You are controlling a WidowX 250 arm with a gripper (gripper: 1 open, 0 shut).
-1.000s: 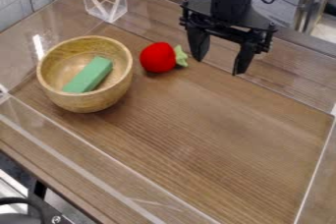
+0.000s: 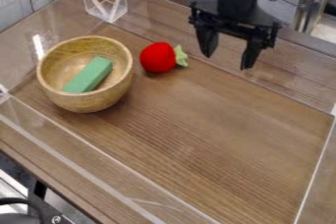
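Note:
My black gripper (image 2: 234,33) hangs over the back right of the wooden table, its fingers pointing down and spread apart, with nothing seen between them. To its left lies a red round object (image 2: 157,57) with a small pale green part at its right side. A green block (image 2: 86,74) rests inside a wooden bowl (image 2: 109,97) at the left.
A clear plastic object (image 2: 106,4) stands at the back left. The middle, front and right of the table (image 2: 223,149) are bare. Dark shapes lie beyond the table's lower left edge.
My gripper has moved slightly up and back in the view. The red object and the bowl with the green block have stayed in place.

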